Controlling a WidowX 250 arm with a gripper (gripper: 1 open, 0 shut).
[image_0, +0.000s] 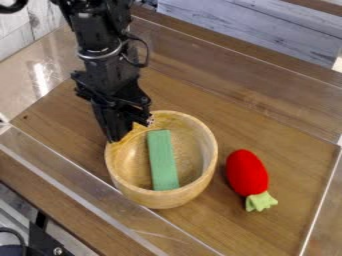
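Note:
My black gripper (123, 122) points down at the upper left rim of a beige bowl (194, 185), its fingertips at or just beside that rim; whether they touch it I cannot tell. The fingers look close together, with nothing visible held between them. A green rectangular block (163, 160) lies lengthwise inside the bowl. To the right of the bowl, on the wooden table, lies a red vegetable toy (247, 172) with a pale green top.
The wooden table (247, 105) is clear behind the bowl. A clear edge strip runs along the table's lower left side, with dark hardware beyond it. A pale panel stands at the back.

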